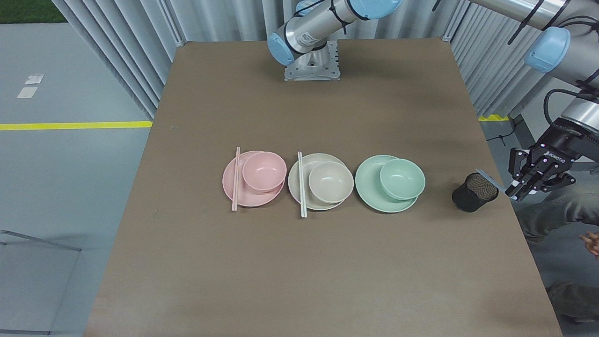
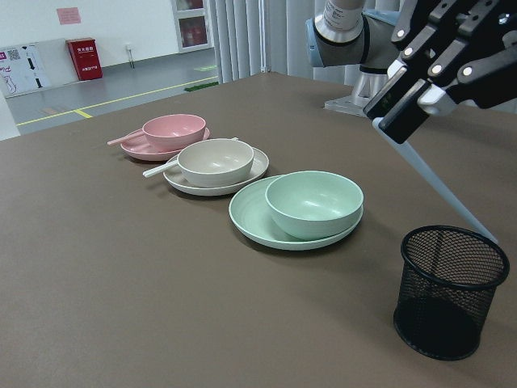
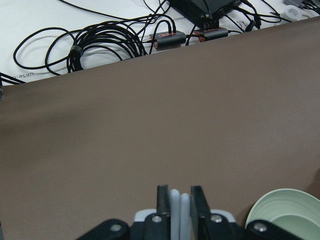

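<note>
My gripper is shut on a pair of pale chopsticks (image 2: 436, 182), held at a slant near the black mesh holder (image 2: 448, 295) at the table's right edge; whether their lower ends overlap or touch its rim is unclear. Left of the holder, a mint bowl (image 1: 402, 177) rests on a mint plate (image 1: 370, 191). Further left are a cream bowl (image 1: 331, 180) on a cream plate with white chopsticks (image 1: 303, 196), and a pink bowl (image 1: 264, 168) on a pink plate with pink chopsticks (image 1: 236, 191).
My own arm (image 1: 311, 62) stands at the table's back edge. The table (image 1: 314, 269) is clear at front and back. A person's hand (image 1: 592, 244) and legs show beyond the right edge, and cables (image 3: 100, 45) lie past the edge in the wrist view.
</note>
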